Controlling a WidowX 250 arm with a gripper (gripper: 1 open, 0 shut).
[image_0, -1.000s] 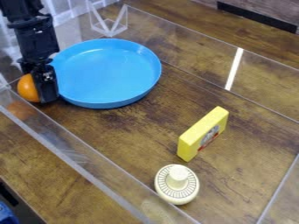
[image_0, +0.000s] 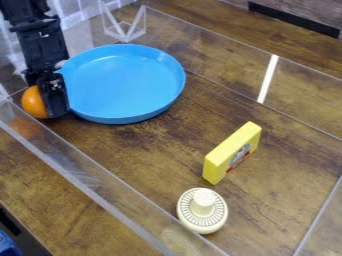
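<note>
My black gripper (image_0: 48, 90) reaches down at the left edge of the camera view, just left of a blue round plate (image_0: 123, 78). An orange round object (image_0: 32, 104) sits at its fingertips, partly hidden by the fingers and close to the plate's left edge and the clear plastic wall. Whether the fingers are shut on the orange object is hard to see.
A yellow box (image_0: 231, 152) stands at the middle right of the wooden floor (image_0: 267, 110), with a white round fixture (image_0: 202, 210) below it. Clear plastic walls edge the area. A white wire object (image_0: 123, 28) sits behind the plate. The right side is mostly clear.
</note>
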